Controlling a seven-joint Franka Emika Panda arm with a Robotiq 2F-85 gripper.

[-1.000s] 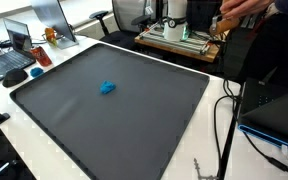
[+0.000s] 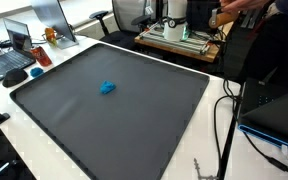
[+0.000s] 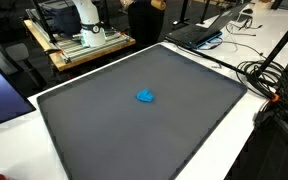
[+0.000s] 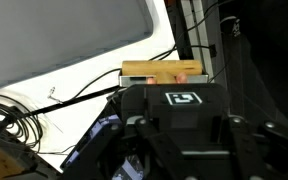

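Observation:
A small crumpled blue item (image 2: 107, 87) lies on the dark grey board, toward its far side in exterior view 1. In exterior view 2 the same blue item (image 3: 144, 96) sits near the middle of the far half. My gripper is at the lower centre of the wrist view, away from the blue item, which is out of that view. Just beyond its tips is a tan, wood-coloured piece (image 4: 162, 68). Whether the fingers touch it is unclear, and the dark gripper body hides how the fingers stand.
The wide grey board (image 2: 134, 105) is otherwise bare. Black cables (image 4: 94, 93) run beside its edge. A laptop (image 2: 22, 38) and a red object (image 2: 41, 57) stand at the far left. A wooden-edged stand (image 3: 82, 50) is beyond the board.
At the top right of exterior view 1, the tan-orange piece and the pale shape above it have shifted slightly. The blue item has stayed in place.

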